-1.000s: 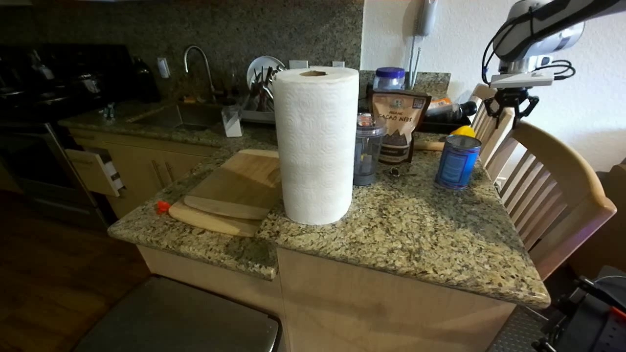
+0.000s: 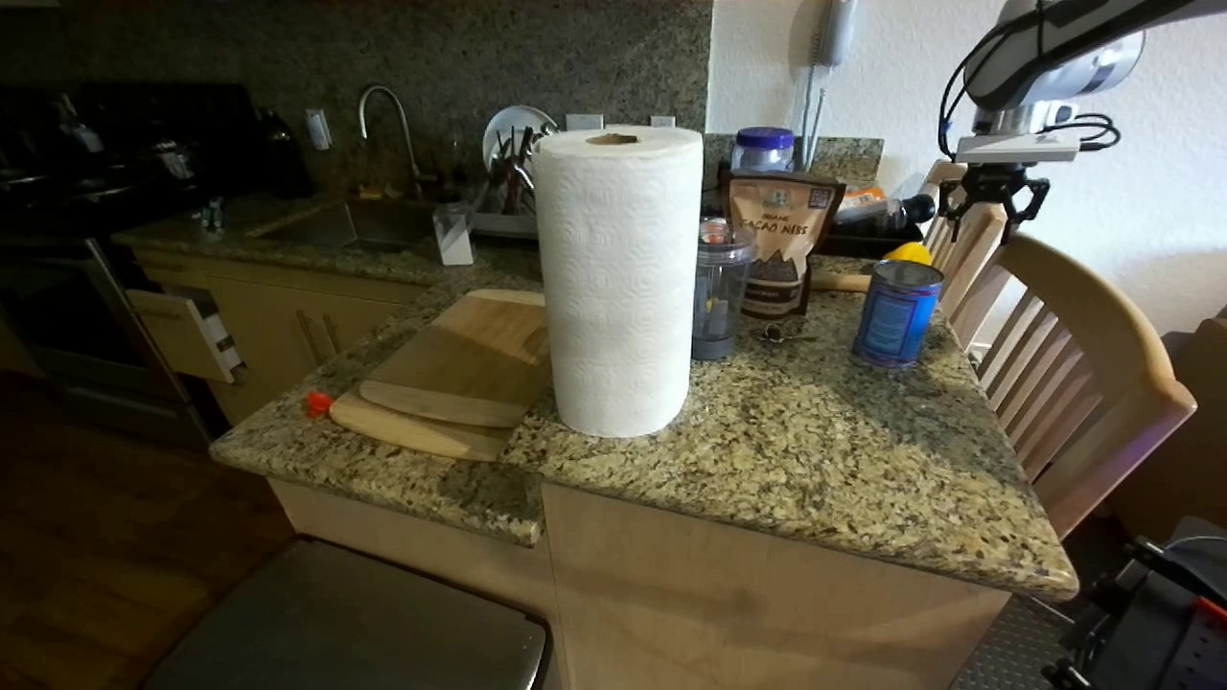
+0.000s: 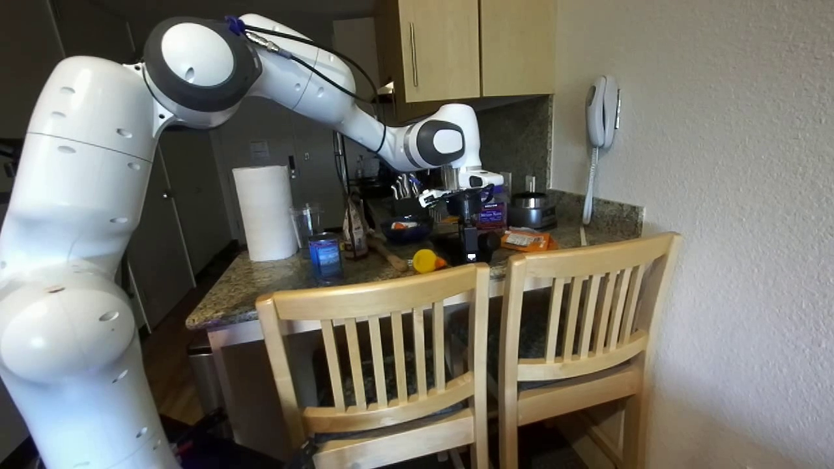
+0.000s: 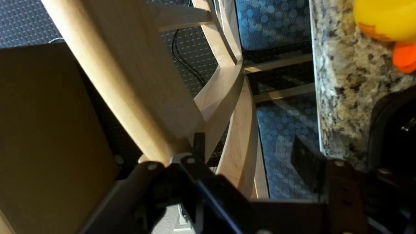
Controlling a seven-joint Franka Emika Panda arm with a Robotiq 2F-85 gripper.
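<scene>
My gripper [image 2: 981, 234] hangs at the right side of the counter, over the chair backs, its fingers spread and nothing held between them. In the wrist view, one fingertip [image 4: 199, 145] overlaps the end of a wooden chair's top rail [image 4: 128, 78]; whether they touch I cannot tell. The other finger [image 4: 306, 160] is near the counter edge. From behind, two light wooden chairs [image 3: 375, 285] stand along the counter, with the gripper [image 3: 469, 254] just beyond their tops.
A yellow rubber duck [image 4: 386, 17] and a blue can [image 2: 899, 312] sit near the counter's chair side. A paper towel roll [image 2: 621, 287], a cacao nibs bag [image 2: 779, 241] and cutting boards [image 2: 472, 362] occupy the counter [image 2: 805, 460], whose front right is clear.
My gripper's fingers have spread wider apart. The nearer chair's back has shifted slightly left in exterior view 1, and the arm has barely moved.
</scene>
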